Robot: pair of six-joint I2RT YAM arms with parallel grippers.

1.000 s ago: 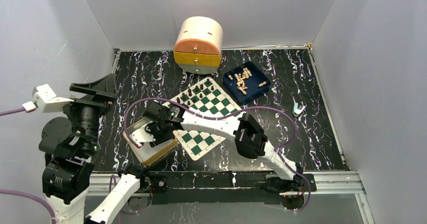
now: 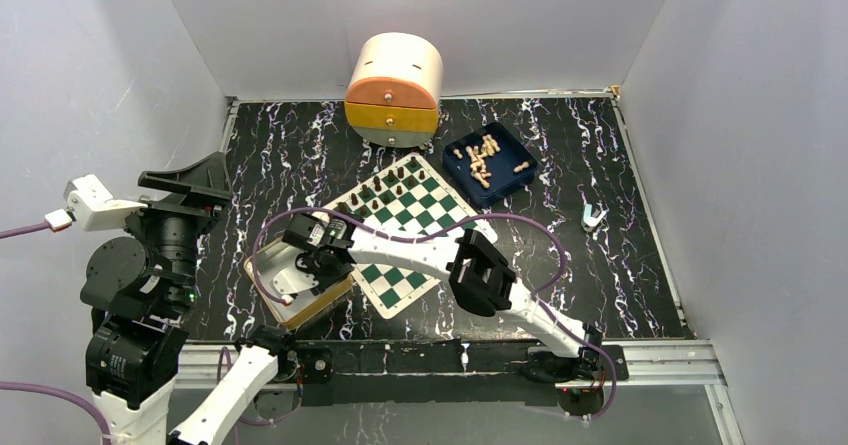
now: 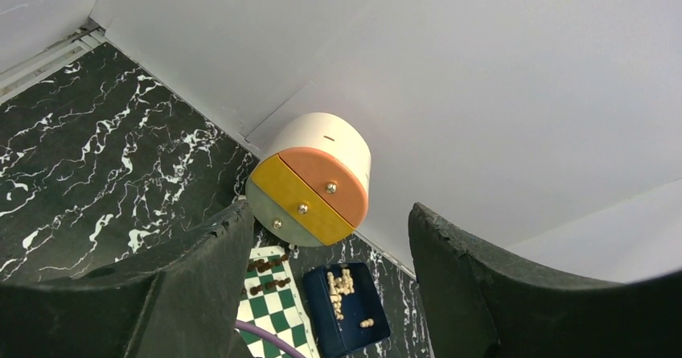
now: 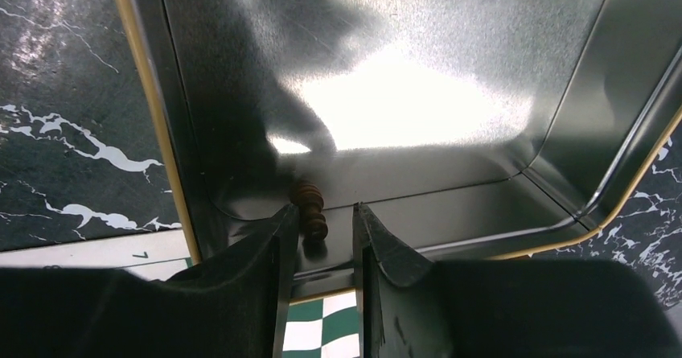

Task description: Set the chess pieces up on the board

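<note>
The chessboard (image 2: 430,205) lies mid-table with dark pieces standing along its upper-left side. My right gripper is down at the metal tray (image 2: 320,313), left of the board, fingers part open. A single brown piece (image 4: 310,205) lies near the tray wall, just beyond the fingertips, not clearly between them. My left gripper is raised over the table's left side, open and empty.
A navy bin (image 2: 515,180) of light pieces sits behind the board at the right. A drawer cabinet (image 2: 393,75) stands at the back. A small white object (image 2: 592,218) lies on the clear right side.
The right arm has shifted slightly at the tray, its elbow and cable moving a little. The left arm is nearly unchanged.
</note>
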